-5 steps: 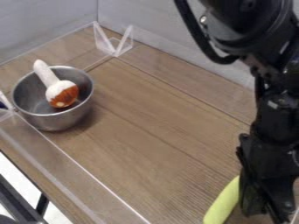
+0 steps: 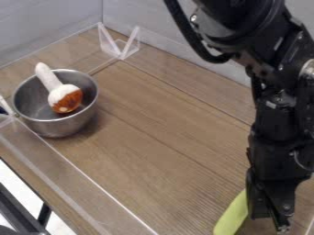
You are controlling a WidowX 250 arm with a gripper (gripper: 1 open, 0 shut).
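Observation:
The robot's black gripper (image 2: 263, 197) is low at the right edge of the table, right beside a long yellow-green object (image 2: 230, 218) lying on the wood near the bottom edge. The gripper looks shut; its fingertips are dark and partly hidden, and I cannot make out anything held between them. At the left, a metal bowl (image 2: 79, 121) holds a white-handled object with an orange-and-white head (image 2: 64, 95).
The wooden table (image 2: 147, 156) is clear across the middle. White walls run along the back, with translucent brackets (image 2: 117, 46) at the back edge. The table's front edge runs along the lower left.
The arm and gripper have shifted slightly upward. The bowl and its contents look unchanged.

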